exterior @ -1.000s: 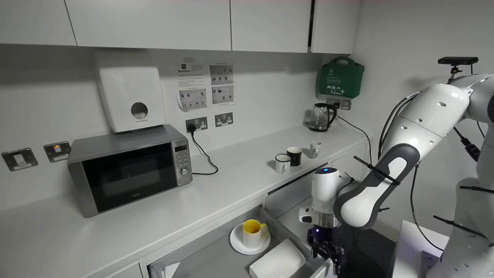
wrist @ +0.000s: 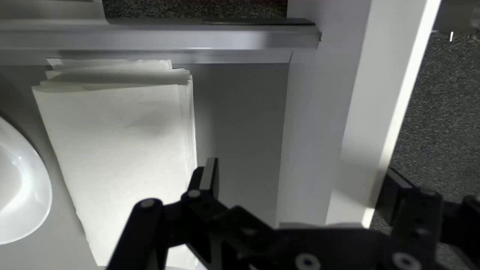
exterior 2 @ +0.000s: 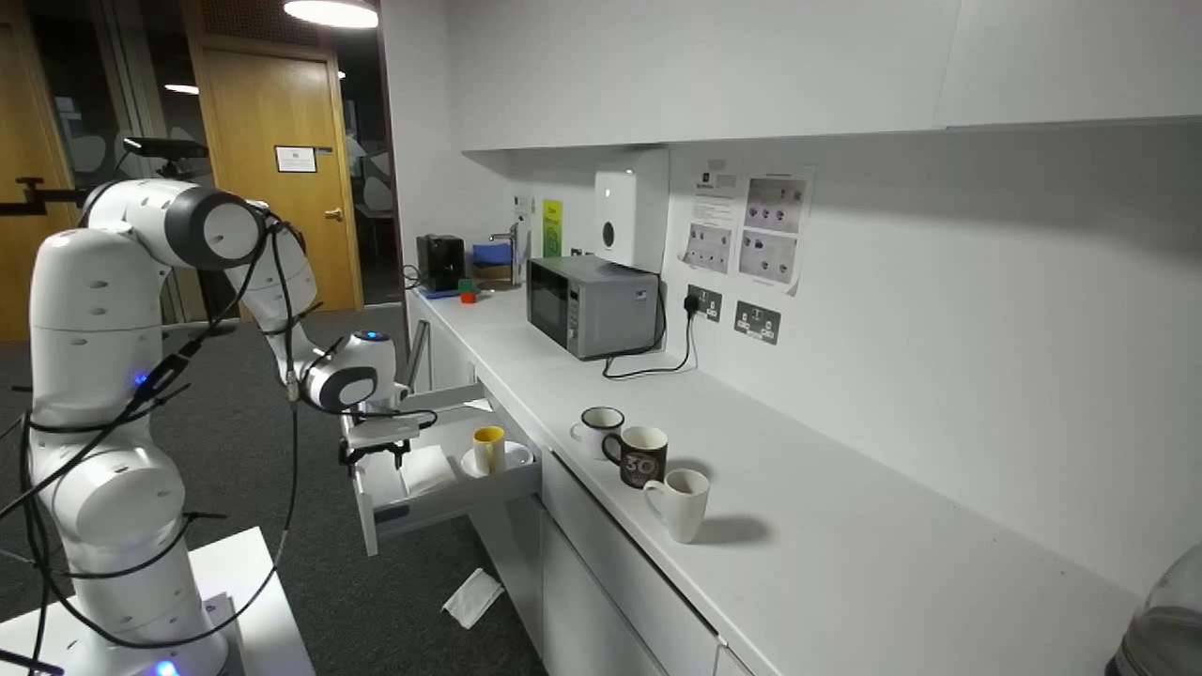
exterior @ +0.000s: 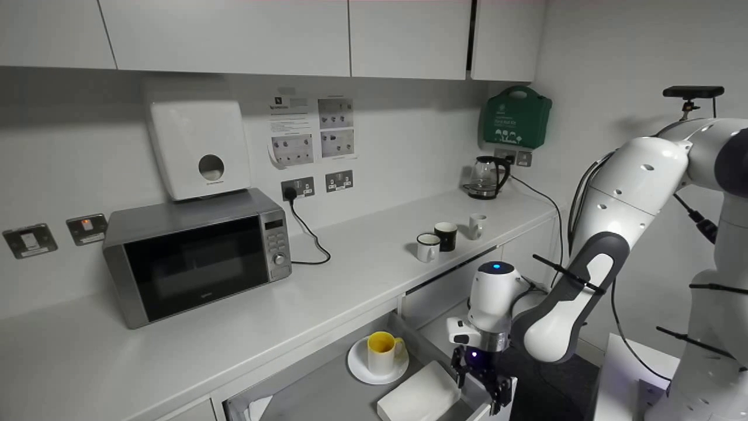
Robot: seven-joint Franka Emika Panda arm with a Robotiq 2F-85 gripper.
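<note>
A grey drawer stands pulled out below the counter. My gripper is open and straddles the drawer's white front panel. One finger hangs on the inside, above the drawer floor. The other finger is on the outside, close against the panel's edge; whether it touches I cannot tell. Inside the drawer lie a stack of white paper towels and a white saucer, with a yellow-lined mug upright on the saucer. In the second exterior view the arm partly hides the panel.
Three mugs stand on the counter near its front edge: a dark-rimmed white one, a black one and a white one. A microwave and a glass kettle are further back. White paper lies on the floor.
My gripper has shifted left in exterior view 1 and slightly lower, toward the drawer's inside. The drawer, mug and towels look unmoved.
</note>
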